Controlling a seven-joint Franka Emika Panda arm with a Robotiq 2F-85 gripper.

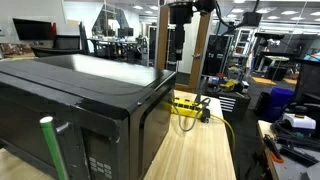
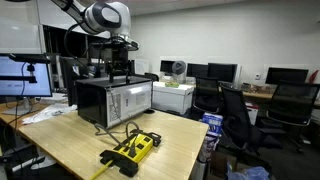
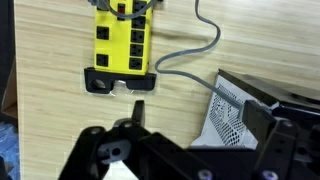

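A black microwave-like box (image 1: pixel 126 104) stands on the wooden table (image 2: pixel 75 148), filling much of exterior view 1. Its perforated metal side (image 3: pixel 226 122) shows in the wrist view. My gripper is open, its dark fingers (image 3: pixel 137 110) spread wide with nothing between them. It hangs above the table by the box's edge, pointing down. Beyond the fingers lies a yellow power strip (image 3: pixel 123 42) with black sockets, flat on the table; it also shows in exterior view 2 (image 2: pixel 132 152).
A grey cable (image 3: pixel 190 50) curves across the table between strip and box. A green upright rod (image 1: pixel 52 148) stands close to the camera in exterior view 1. Office chairs (image 2: pixel 250 118) stand behind the table. The table's right part (image 2: pixel 180 130) is bare.
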